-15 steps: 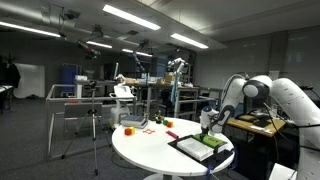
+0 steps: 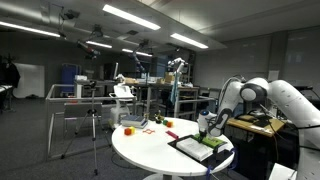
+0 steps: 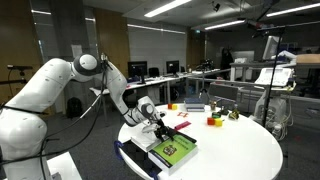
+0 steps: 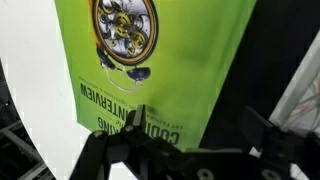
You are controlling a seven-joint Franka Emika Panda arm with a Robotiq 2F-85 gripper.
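Observation:
A green book (image 4: 150,100) with a clock picture and the words "coding interview" fills much of the wrist view, lying flat. In exterior view 2 the same green book (image 3: 176,151) rests on or in a dark tray on the white table. My gripper is open over the book, its dark fingers spread along the bottom of the wrist view. Nothing shows between them. From the side, the gripper (image 3: 160,131) is low, close to the book; whether it touches cannot be told.
Beside the green book lies a flat white item (image 2: 195,149) in the dark tray. A red item (image 3: 182,126) and yellow and red pieces (image 3: 214,121) sit farther off on the round white table (image 3: 235,155). Much of the tabletop is bare.
The arm has come slightly lower toward the green book over the last second. The book and the other table items look unmoved.

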